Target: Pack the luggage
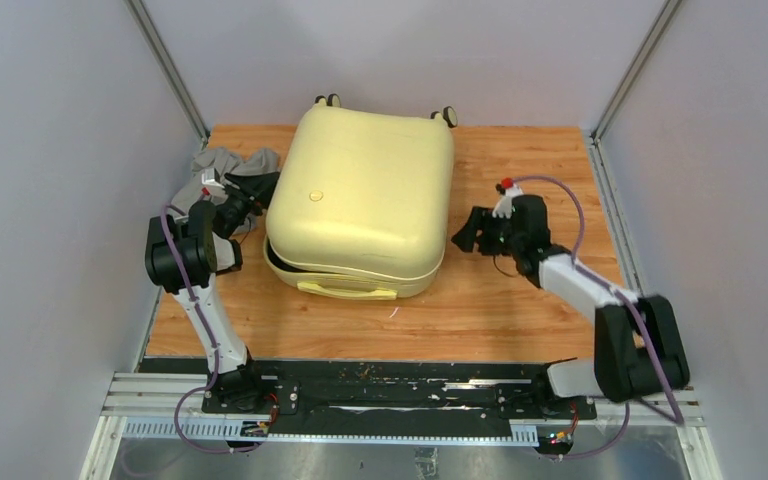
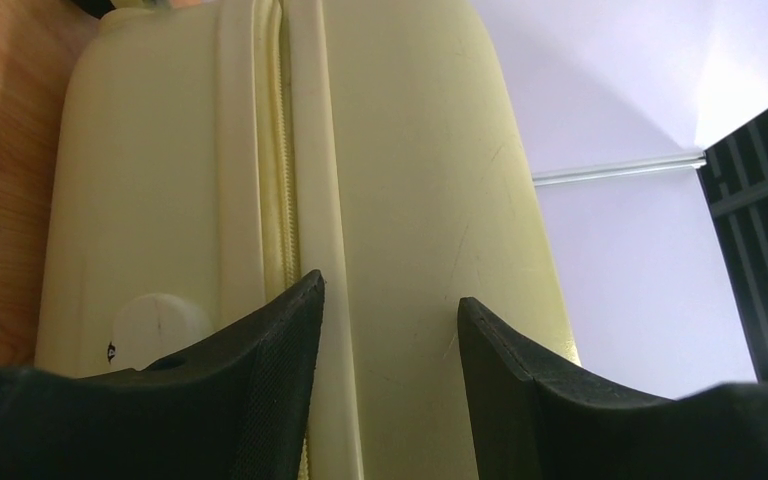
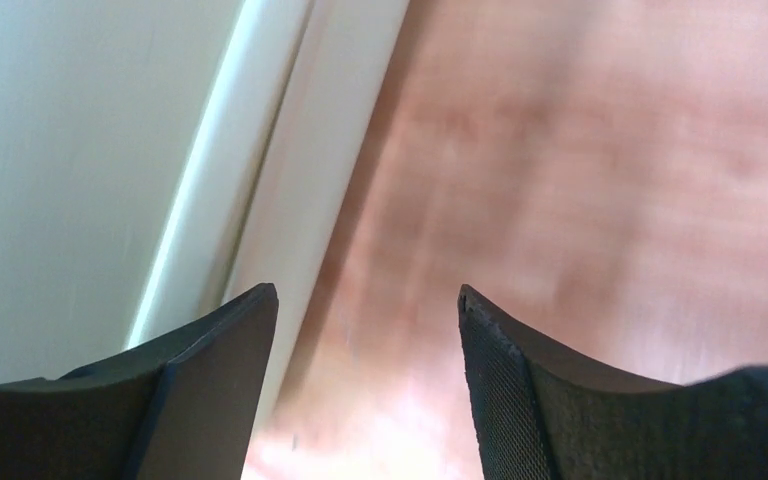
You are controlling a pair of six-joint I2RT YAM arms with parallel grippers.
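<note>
A pale yellow suitcase (image 1: 365, 195) lies flat in the middle of the table, wheels at the back and handle (image 1: 347, 292) towards the front. Its lid is down, with a dark gap along the front left corner; a zip (image 2: 285, 150) runs up the side in the left wrist view. My left gripper is part open at the suitcase's left side, with the case beyond its fingers; contact cannot be made out. To the right of the case, my right gripper stands open over bare table, nothing between its fingers.
A grey cloth (image 1: 222, 165) is bunched at the back left of the table, beside the left gripper. Bare wooden table (image 1: 520, 310) lies to the right and in front of the case. Walls stand at both sides and the back.
</note>
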